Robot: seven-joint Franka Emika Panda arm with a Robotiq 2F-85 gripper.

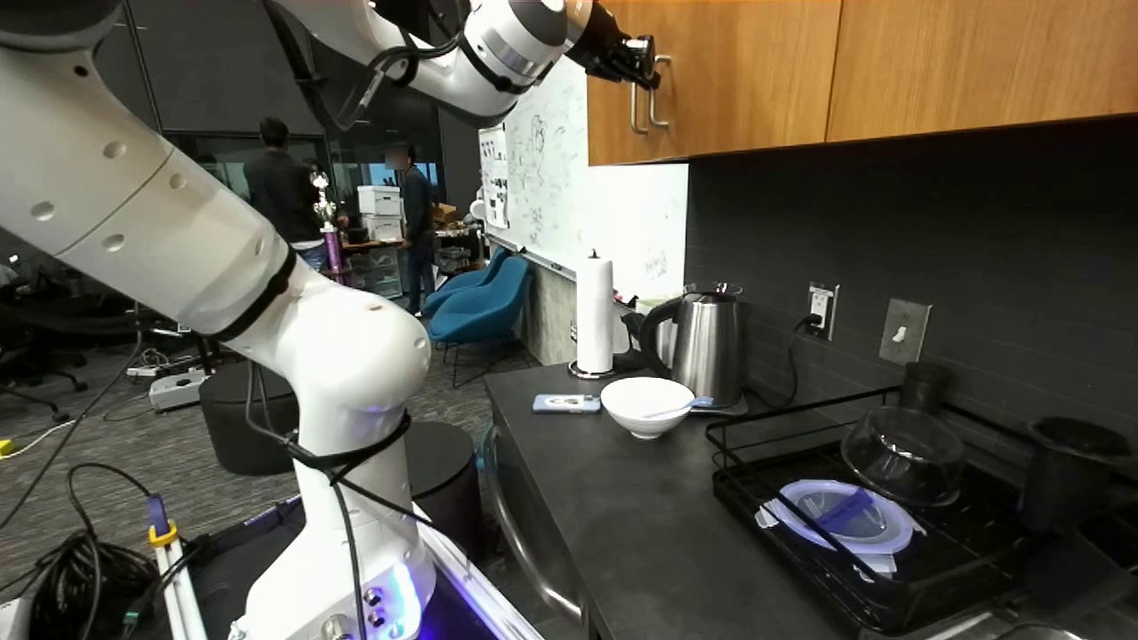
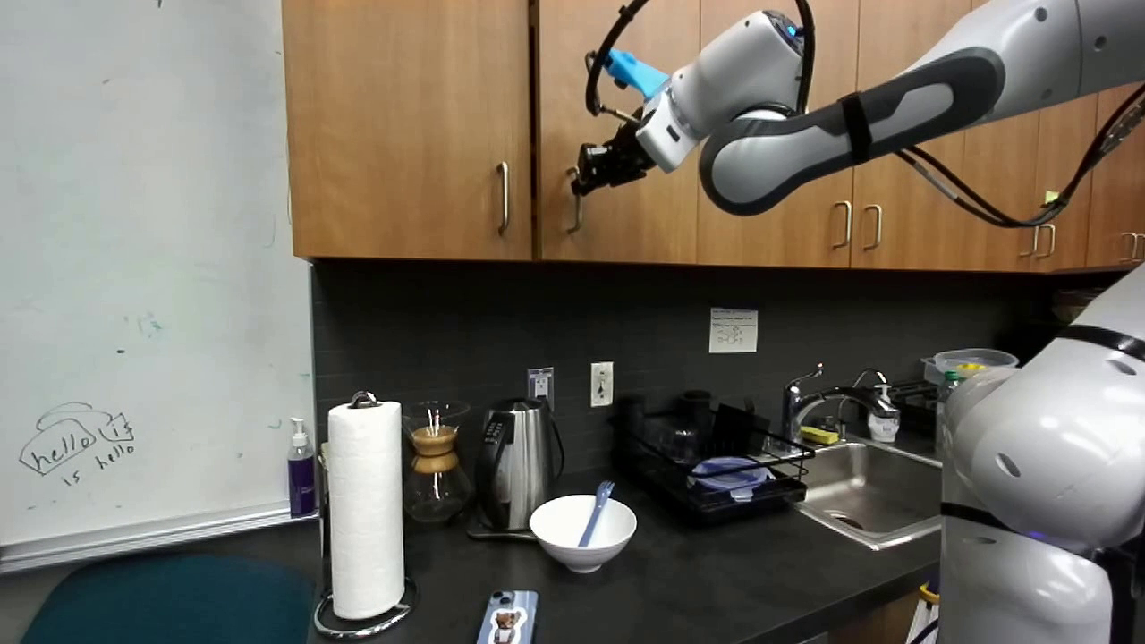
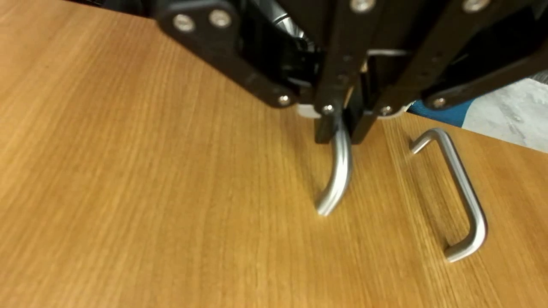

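My gripper is shut on a silver bar handle (image 3: 342,163) of a wooden upper cabinet door (image 3: 205,195). The handle's curved end comes out between the fingers in the wrist view; the rest of it is covered by them. In exterior view 2, this door (image 2: 633,118) is the one right of a dark vertical gap, and my gripper (image 2: 580,184) meets its handle (image 2: 576,215) from the right. Exterior view 1 has the gripper (image 1: 648,66) at the upper part of that handle. The door appears slightly ajar.
The neighbouring door's handle (image 3: 465,190) stands close beside, free of the fingers. Below, the dark counter (image 1: 597,480) carries a paper towel roll (image 2: 365,504), a kettle (image 2: 517,461), a white bowl (image 2: 558,526), a phone (image 2: 507,619) and a dish rack (image 1: 736,469).
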